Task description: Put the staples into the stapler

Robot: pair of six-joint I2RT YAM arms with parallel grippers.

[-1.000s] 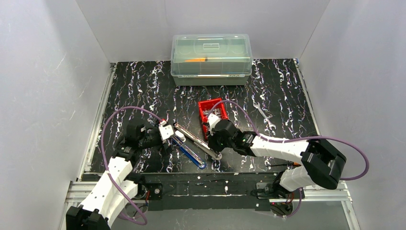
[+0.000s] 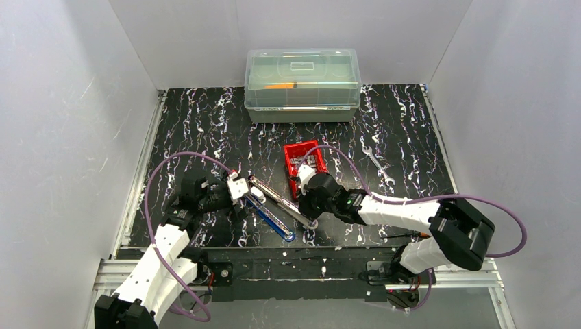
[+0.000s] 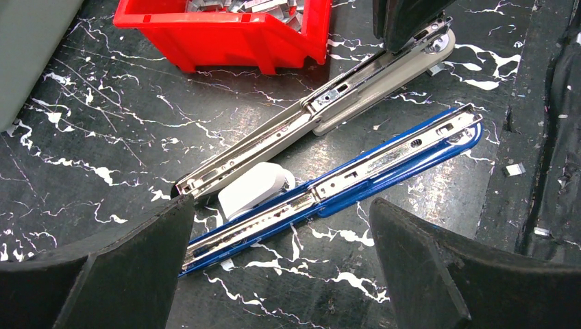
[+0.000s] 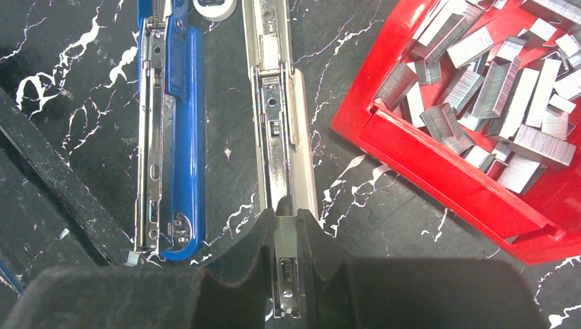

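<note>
The grey stapler (image 4: 303, 151) lies opened out flat, its metal magazine (image 3: 342, 89) facing up. Over one end of that magazine, my right gripper is shut on a small strip of staples (image 4: 286, 238). The strip sits in line with the channel; whether it rests inside cannot be told. Parallel to the grey one lies an opened blue stapler (image 3: 404, 161). My left gripper is open above the far ends of both staplers, nothing held between its wide-spread fingers. A red bin (image 4: 438, 185) holds many loose staple strips (image 4: 500, 86).
A small white object (image 3: 253, 188) sits between the two staplers. Behind stands a closed green toolbox (image 2: 301, 103) with a clear lid. A wrench (image 2: 378, 166) lies at the right. Bare marble-patterned table shows at the back left.
The right gripper has shifted very slightly over the grey stapler, if at all. The left arm, staplers and bin stay where they were.
</note>
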